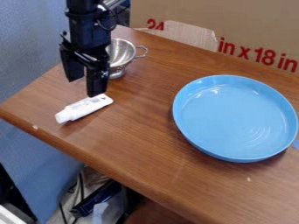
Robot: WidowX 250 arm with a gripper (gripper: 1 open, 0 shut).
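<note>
My black gripper (84,77) hangs over the left part of the wooden table, just above and behind a white tube (84,108) that lies on the tabletop. Its fingers point down and look apart, with nothing visible between them. A steel colander (121,54) with wire handles sits behind the gripper, partly hidden by it. A blue plate (233,117) lies on the right side of the table.
A cardboard box (239,26) stands along the back, with a pale board (187,35) before it. The middle of the table (152,166) is clear. Its left edge drops toward cables and clutter below.
</note>
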